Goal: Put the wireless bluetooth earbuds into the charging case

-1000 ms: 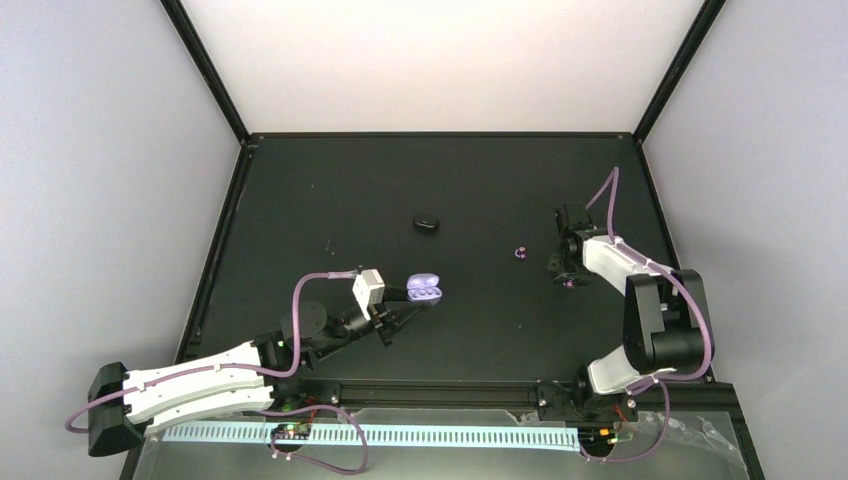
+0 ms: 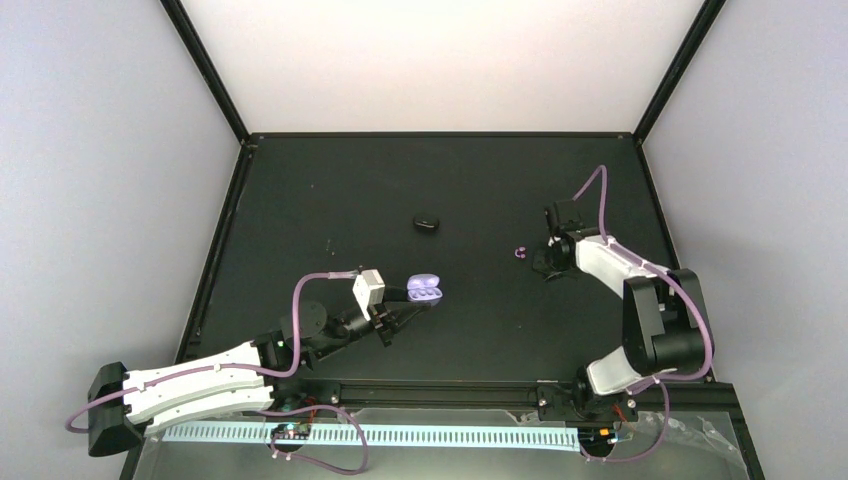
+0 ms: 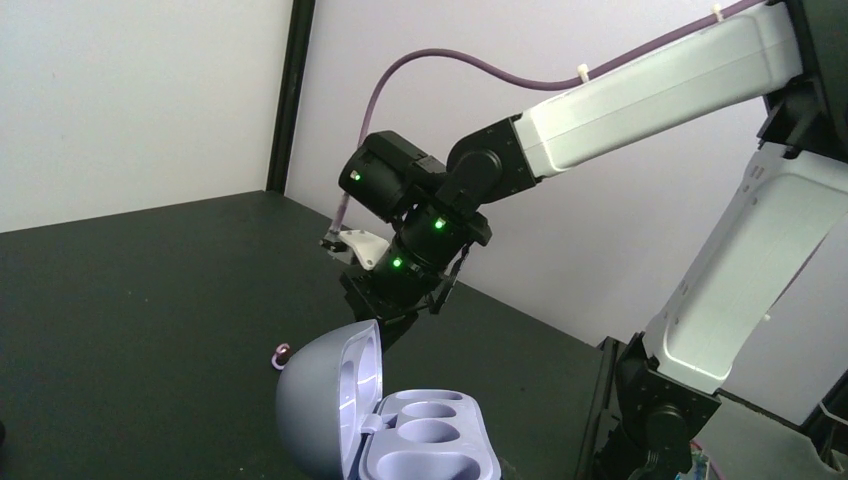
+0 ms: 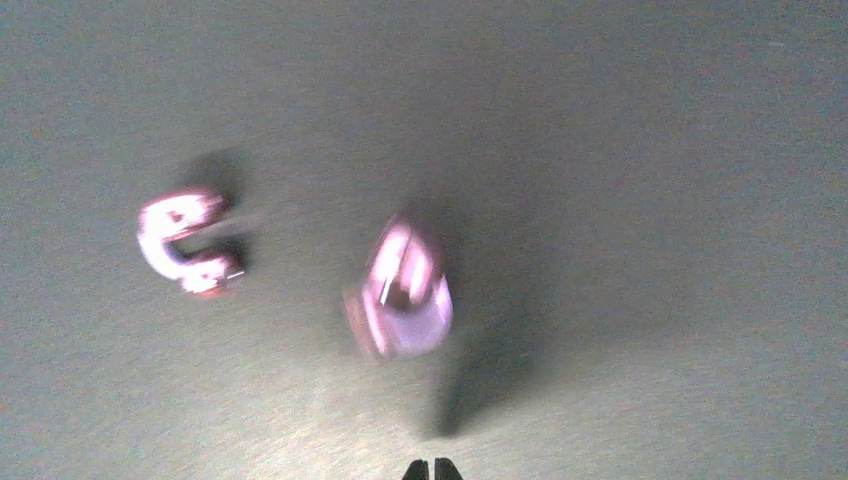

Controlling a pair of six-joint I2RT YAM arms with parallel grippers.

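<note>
The lilac charging case (image 2: 424, 293) has its lid raised, and its wells (image 3: 428, 430) look empty in the left wrist view. My left gripper (image 2: 408, 304) is shut on the case from its left side; its fingers are out of the left wrist view. One shiny pink earbud (image 4: 160, 238) lies on the table at the left of the right wrist view. A second earbud (image 4: 415, 325), blurred, is nearer the middle, just ahead of my right gripper. That gripper is shut with nothing between its tips. From above, only one earbud (image 2: 520, 253) shows; the other is hidden.
A small black object (image 2: 426, 223) lies on the table beyond the case. The black tabletop (image 2: 470, 340) is otherwise clear between the two arms. Dark frame rails (image 2: 440, 134) edge the table, with pale walls beside it.
The right gripper has moved a little to the left, toward the earbud seen from above. The other earbud, earlier visible at that gripper, is covered now. The left arm and case stay put.
</note>
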